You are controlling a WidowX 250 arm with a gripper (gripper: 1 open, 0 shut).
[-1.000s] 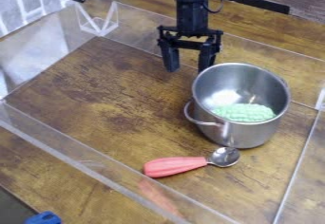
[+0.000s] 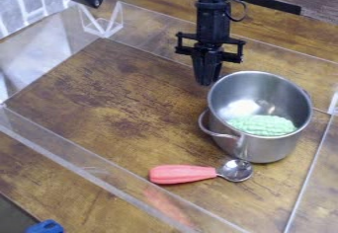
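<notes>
The black gripper (image 2: 208, 73) points down just behind and left of a steel pot (image 2: 235, 97), its fingers brought together with nothing visible between them. A pale green, bumpy oblong item (image 2: 264, 125) lies inside the pot. In front of the pot, a spoon with a pink handle (image 2: 183, 174) and silver bowl lies on the wooden surface.
The wooden surface (image 2: 99, 118) is clear to the left of the pot. Transparent walls (image 2: 66, 153) border it. A blue object (image 2: 43, 226) shows at the bottom left corner.
The gripper's fingers have gone from spread apart to shut. The pot has shifted slightly to the right and toward the front since about a second ago.
</notes>
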